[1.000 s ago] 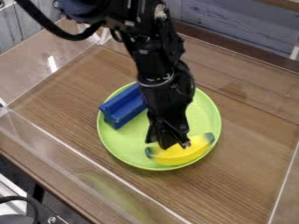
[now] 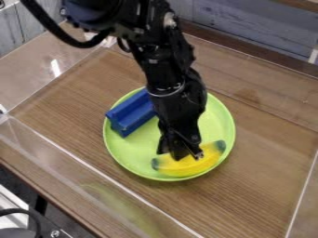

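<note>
A light green plate (image 2: 134,149) rests on the wooden table, holding a yellow banana (image 2: 192,163) at its front right and a blue block (image 2: 128,112) at its back left. The black gripper (image 2: 178,151) reaches down from above onto the plate, its tips just over or against the banana. It looks shut; whether anything is between its fingers is hidden by the gripper itself.
Bare wooden table (image 2: 261,139) surrounds the plate, with clear panels along the left and front edges. A grey wall (image 2: 255,37) stands at the back. A black cable hangs at the lower left.
The gripper has shifted very slightly over the banana; otherwise little visibly differs.
</note>
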